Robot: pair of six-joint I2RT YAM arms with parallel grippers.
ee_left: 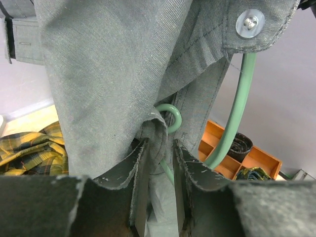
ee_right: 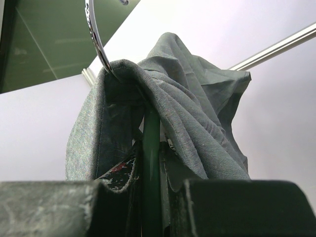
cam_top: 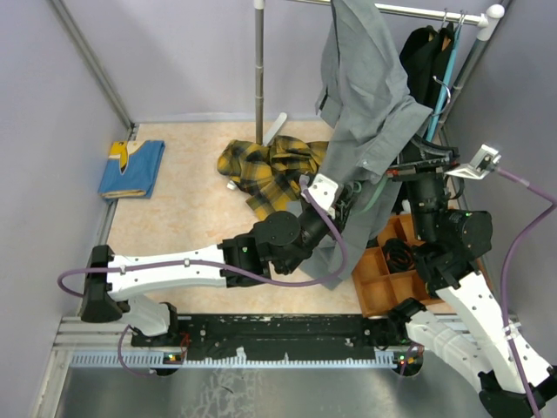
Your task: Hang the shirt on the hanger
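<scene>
The grey shirt (cam_top: 365,104) hangs draped over a green hanger (ee_left: 236,103), whose metal hook (ee_right: 94,32) pokes out of the cloth. My right gripper is shut on the green hanger below the hook, with shirt cloth around it. My left gripper is part open, its fingertips at a grey fold of the shirt beside the hanger's curved green end (ee_left: 173,118); whether cloth lies between the fingers is unclear.
A yellow plaid cloth (cam_top: 261,170), a blue folded cloth (cam_top: 130,174) and a wooden compartment box (cam_top: 379,287) lie on the table. The rack bar (cam_top: 418,13) with dark garments runs across the top right. The left of the table is clear except for the blue folded cloth.
</scene>
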